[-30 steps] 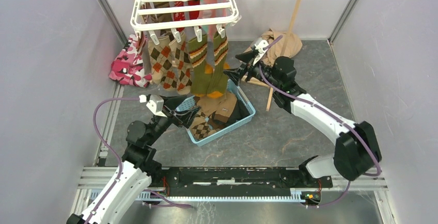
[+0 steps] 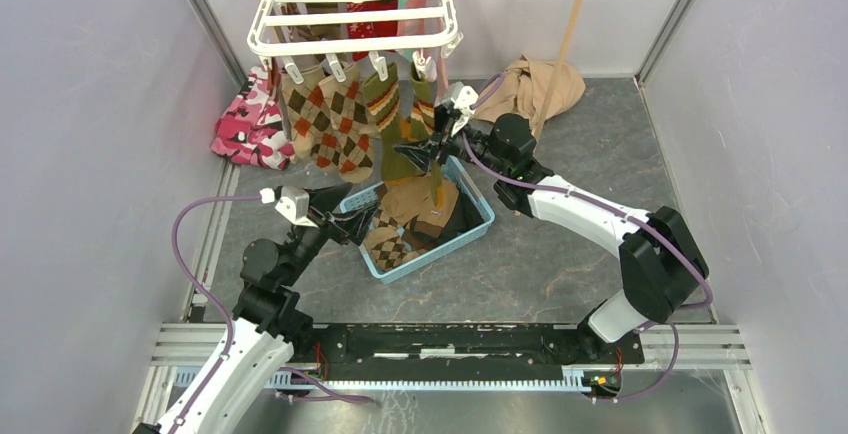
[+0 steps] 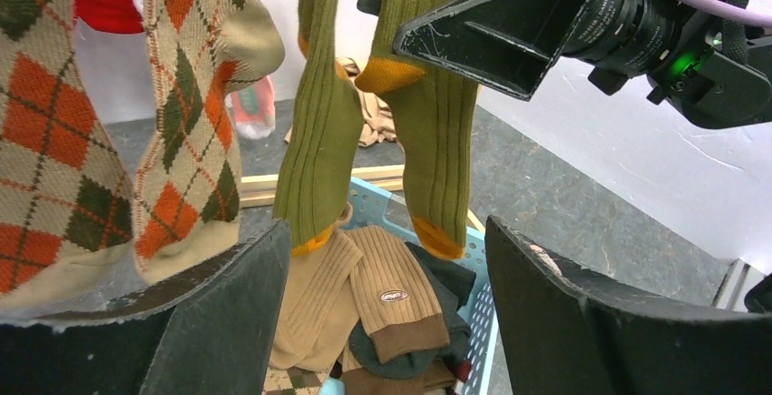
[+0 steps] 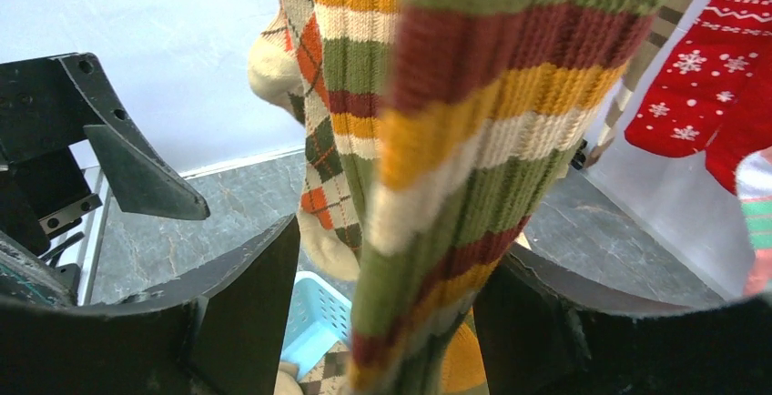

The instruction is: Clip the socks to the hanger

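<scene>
Striped olive socks (image 2: 384, 120) hang from the white hanger (image 2: 350, 46), beside argyle socks (image 2: 311, 114). My right gripper (image 2: 425, 151) is at the olive socks, its fingers open on either side of a striped sock (image 4: 473, 167), which fills much of the right wrist view; in the left wrist view it overlaps the sock's upper part. My left gripper stands open, lower and in front of the socks, with none between its fingers.
A blue basket (image 2: 420, 266) holding more socks sits below. Pink camouflage cloth (image 2: 245, 129) lies left, beige cloth (image 2: 540, 84) back right. The floor at the right is clear.
My right gripper has moved left onto the striped olive socks, and the right one of them has shifted. The hanger has swayed slightly. The left arm has barely moved.
</scene>
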